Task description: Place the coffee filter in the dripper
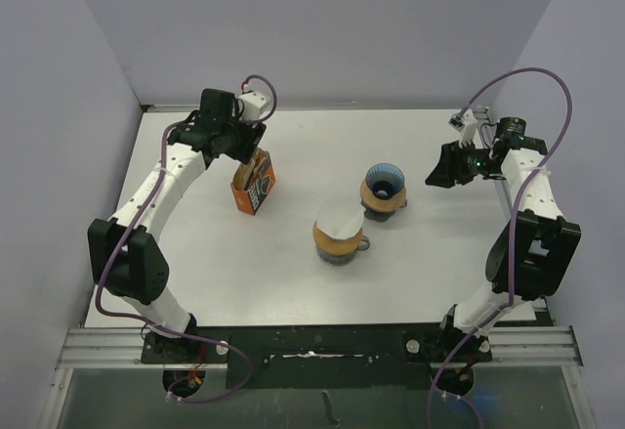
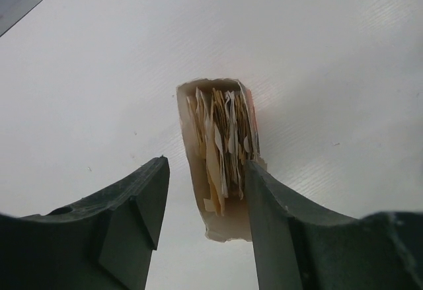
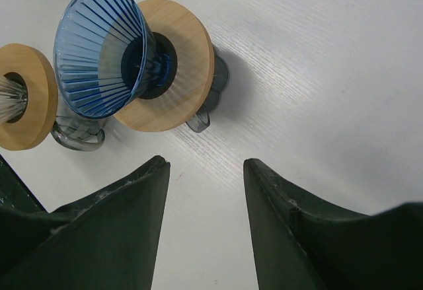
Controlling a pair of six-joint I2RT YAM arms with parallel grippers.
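Note:
Brown paper coffee filters [image 2: 221, 145] stand packed in an open-topped orange and black box [image 1: 254, 187] on the left of the table. Over the box's far end is my left gripper, open, its fingers apart with no filter held between them. A blue ribbed dripper [image 1: 385, 181] with a wooden collar [image 3: 188, 45] rests on a glass server right of centre. My right gripper is open and empty, to the right of that dripper. No filter shows inside the blue cone.
A second dripper [image 1: 340, 226], pale or clear with a wooden collar, sits on a handled glass server [image 1: 335, 256] in front and left of the blue one. Bare table lies between the box and both drippers.

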